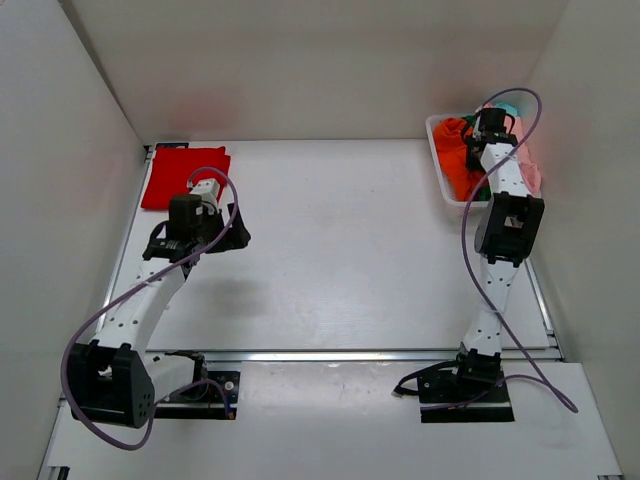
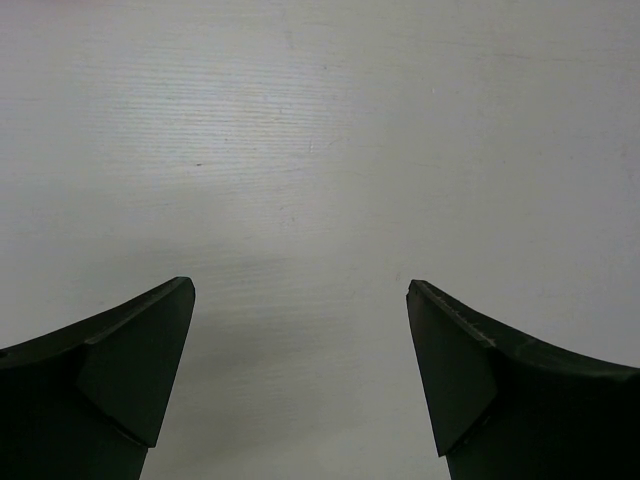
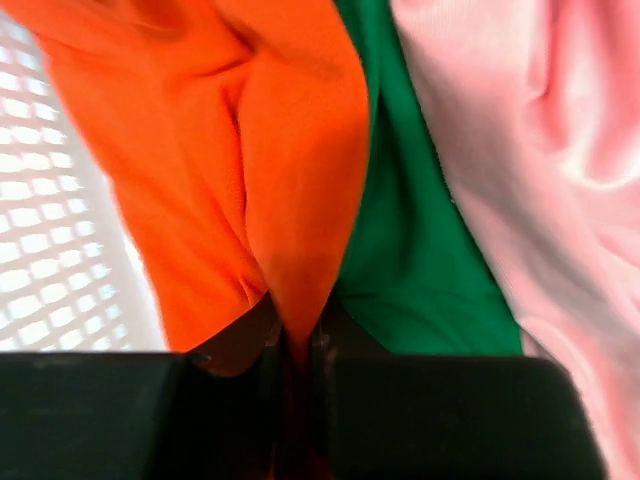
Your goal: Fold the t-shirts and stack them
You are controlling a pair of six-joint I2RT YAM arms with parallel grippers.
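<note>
A red folded shirt point(image 1: 175, 175) lies at the back left of the table. My left gripper stands open over bare tabletop in front of it. In the basket at the back right are an orange shirt point(image 3: 170, 150), a green shirt point(image 3: 420, 260) and a pink shirt point(image 3: 530, 120). My right gripper is down in that basket, shut on a gathered fold of the orange shirt. A light blue cloth point(image 1: 506, 106) shows at the basket's back.
The white mesh basket point(image 3: 50, 250) stands against the back and right walls. The middle and front of the table point(image 1: 340, 250) are bare.
</note>
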